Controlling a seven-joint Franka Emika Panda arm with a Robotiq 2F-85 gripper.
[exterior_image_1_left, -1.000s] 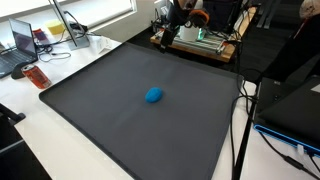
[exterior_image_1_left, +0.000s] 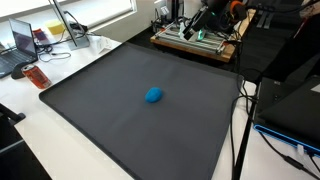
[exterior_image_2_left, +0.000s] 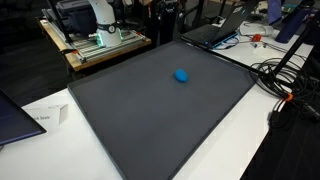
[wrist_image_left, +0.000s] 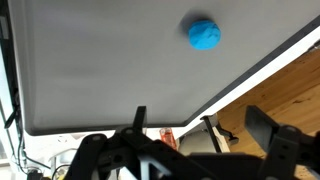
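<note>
A small round blue object (exterior_image_1_left: 153, 95) lies alone on the dark grey mat (exterior_image_1_left: 120, 130). Exterior view 2 has the same blue object (exterior_image_2_left: 181, 75) toward the mat's far side, and in the wrist view the blue object (wrist_image_left: 204, 36) appears at the upper right. My gripper is open, its two dark fingers wide apart at the bottom of the wrist view with nothing held between them. In exterior view 1 the gripper (exterior_image_1_left: 183, 33) is small and dark, beyond the mat's far edge and well away from the blue object.
A red can (exterior_image_1_left: 36, 76) stands left of the mat, near a laptop (exterior_image_1_left: 24, 42). Behind the mat's far edge is a wooden-edged platform (exterior_image_2_left: 100, 50) with a metal frame, carrying the white robot base with its green lights. Cables (exterior_image_2_left: 285, 85) run beside the table. The rest of the mat is bare.
In exterior view 1 the gripper has risen and shifted right, away from the mat's far edge. The blue object has stayed in place.
</note>
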